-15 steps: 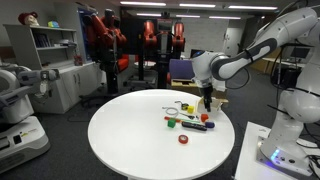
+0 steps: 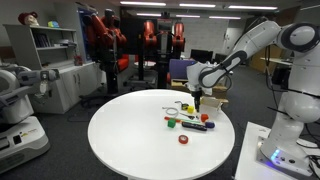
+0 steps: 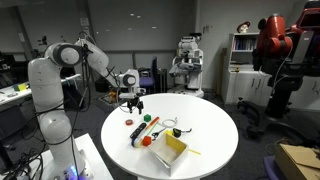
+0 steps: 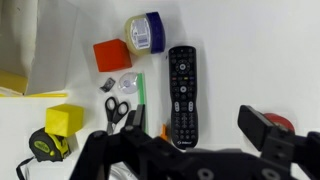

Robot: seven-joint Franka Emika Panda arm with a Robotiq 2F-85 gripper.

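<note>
My gripper stands open above the table, its two dark fingers wide apart with nothing held. Between and beyond them in the wrist view lies a long black remote control [image 4: 183,85], face up on the white surface. The remote [image 2: 194,126] also shows in exterior view 1, below the gripper. Near its far end are a red cube [image 4: 111,55] and a blue-and-white roll [image 4: 145,33]. To the right, a red round object [image 4: 280,121] is partly covered by the right finger.
Scissors [image 4: 117,109], a yellow cube [image 4: 64,120] and a black-and-yellow tape measure [image 4: 46,145] lie left of the remote. An open box [image 3: 169,153] stands on the round table [image 3: 210,125]. Much of the table is bare in exterior view 1.
In exterior view 1 the arm has reached further left over the table, bringing the gripper closer to above the remote. The objects on the table appear unmoved.
</note>
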